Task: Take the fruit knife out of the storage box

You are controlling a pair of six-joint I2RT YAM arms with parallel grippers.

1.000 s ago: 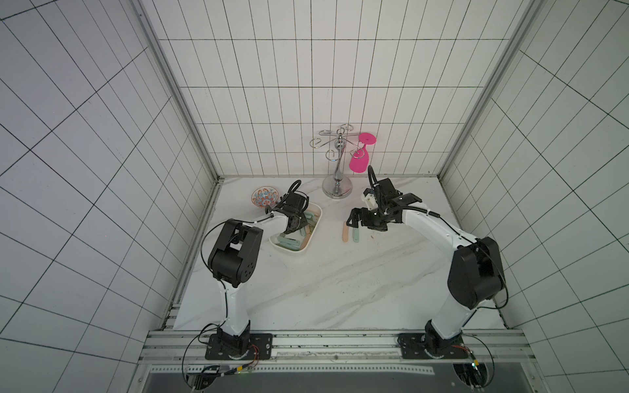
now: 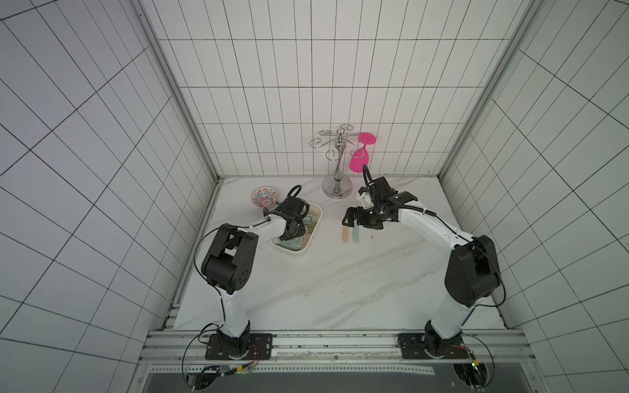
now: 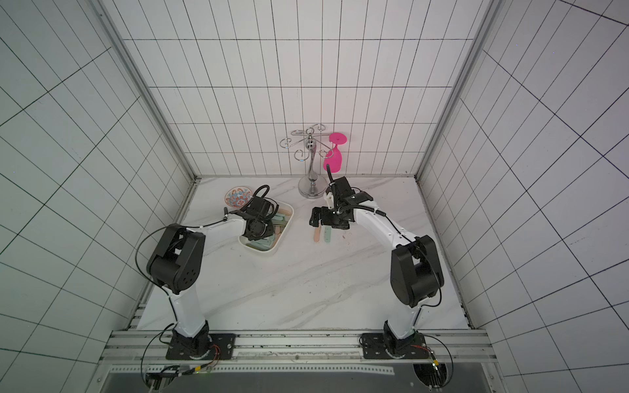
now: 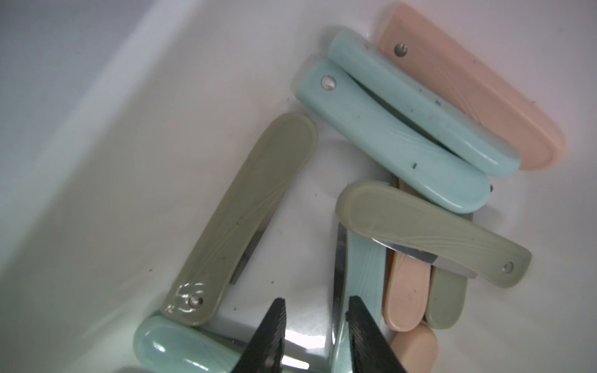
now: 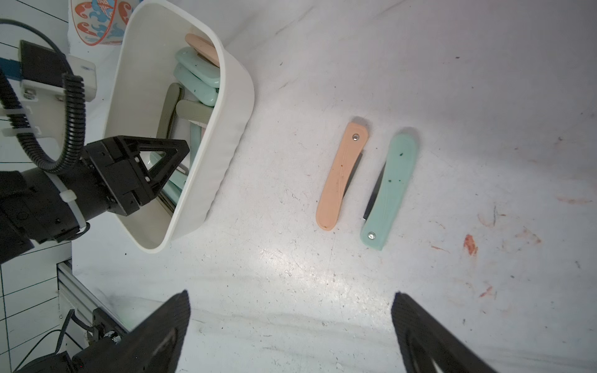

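The white storage box (image 5: 230,112) holds several folding fruit knives in green, blue and pink. My left gripper is down inside it, fingers part open over the lower blue knives (image 4: 363,267); whether they touch a knife I cannot tell. An olive knife (image 4: 242,211) lies to their upper left. My right gripper stands open over the table, with nothing between its fingers. Outside the box lie a pink knife (image 5: 342,174) and a blue knife (image 5: 391,186), side by side.
A patterned bowl (image 2: 264,196) sits behind the box. A metal rack (image 2: 337,186) with a pink glass (image 2: 359,160) stands at the back. The table's front middle is clear.
My left gripper has moved toward the front and slightly to the left. The right arm has shifted a little to the left. The knives on the table appear unmoved.
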